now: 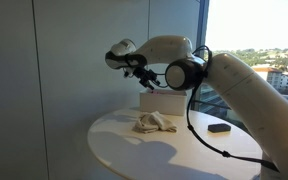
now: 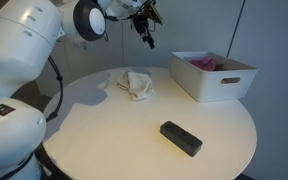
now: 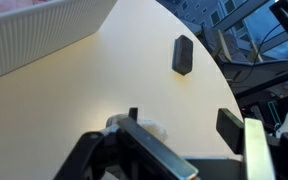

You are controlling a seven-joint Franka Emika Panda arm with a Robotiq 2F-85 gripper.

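A crumpled beige cloth (image 2: 137, 85) lies on the round white table (image 2: 114, 135), in front of the white box. In exterior view 1 my gripper (image 1: 149, 84) hangs above the cloth (image 1: 155, 122), clear of it. Its fingers stand apart in the wrist view, the gripper holding nothing between them. Beyond the fingers only a pale bit of the cloth (image 3: 149, 128) shows, the rest being hidden behind the gripper.
A white box (image 2: 212, 85) with a handle slot stands at the table's back edge, something pinkish (image 2: 204, 63) inside. A dark oblong block (image 2: 181, 138) rests on the table apart from the cloth. Bare tabletop lies between them.
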